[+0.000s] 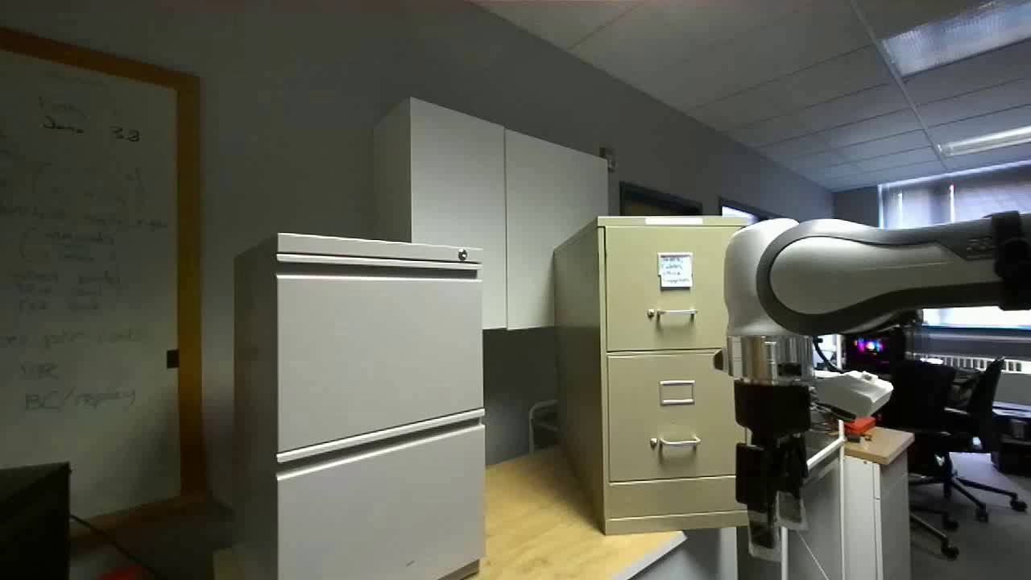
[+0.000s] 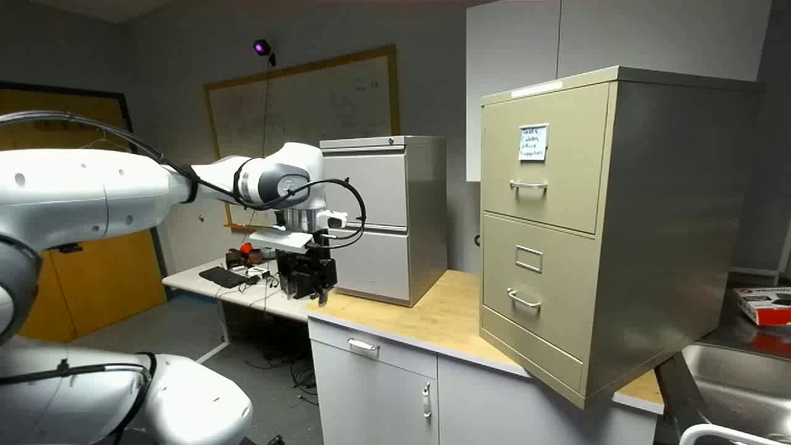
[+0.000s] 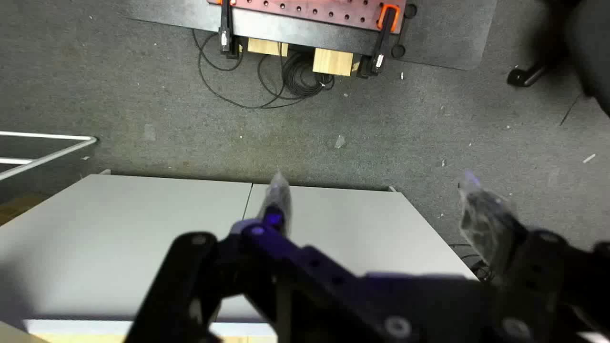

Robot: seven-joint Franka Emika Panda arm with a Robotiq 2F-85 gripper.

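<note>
My gripper is open, its two clear-tipped fingers wide apart with nothing between them in the wrist view. It points straight down, and below it lie the grey floor and the pale fronts of a base cabinet point(image 3: 160, 228). In the second exterior view the gripper point(image 2: 315, 296) hangs near the front edge of the wooden counter, in front of a light grey two-drawer cabinet point(image 2: 424, 215). A beige two-drawer filing cabinet point(image 2: 537, 278) stands farther right on that counter. All drawers on both cabinets are closed.
Bare wooden counter point(image 2: 437, 315) lies between the two cabinets. White wall cupboards point(image 1: 556, 217) hang behind. A metal sink point(image 2: 741, 385) is at the far right, and a cluttered side desk point(image 2: 196, 282) stands left. Cables point(image 3: 303, 80) lie on the floor.
</note>
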